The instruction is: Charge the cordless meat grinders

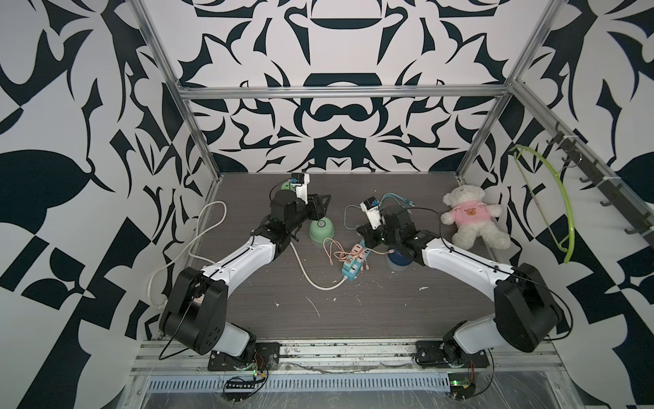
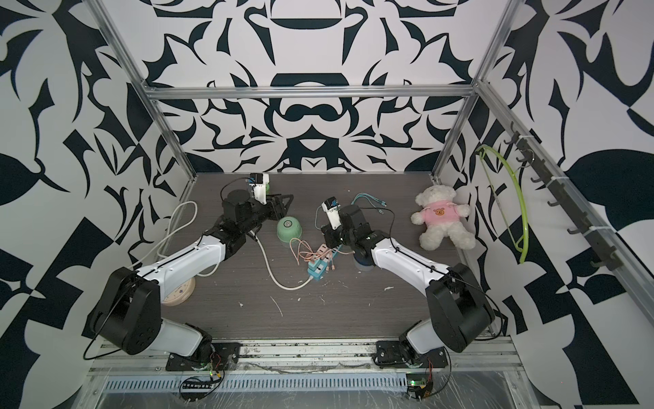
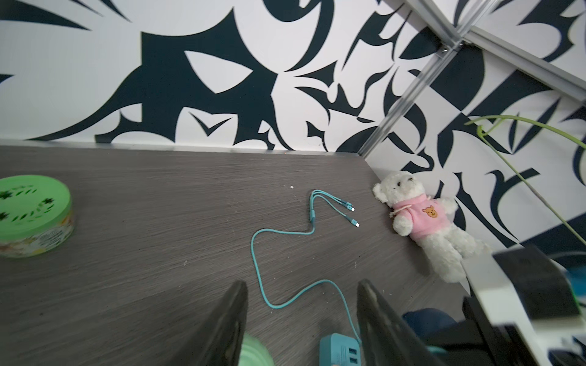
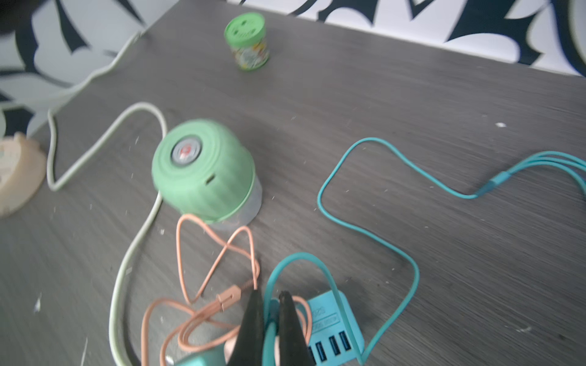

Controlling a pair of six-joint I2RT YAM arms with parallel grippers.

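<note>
The green meat grinder [image 4: 201,170] stands upright on the table, left of the teal power strip [image 4: 329,323]. A blue grinder [image 1: 400,261] is mostly hidden under the right arm. My right gripper, above the strip, is shut on the teal charging cable [image 4: 372,235]; the cable passes between its fingers, loops upward and runs down beside the strip. The cable's branched end [image 3: 332,201] lies free at the back. A pink cable [image 4: 229,296] is tangled over the strip. My left gripper is open and empty, near and above the green grinder.
A green-lidded canister [image 3: 36,213] stands at the back left. The white teddy bear [image 1: 472,216] in a pink shirt sits at the right. The strip's white cord [image 1: 306,276] curves across the front left. The back middle of the table is clear.
</note>
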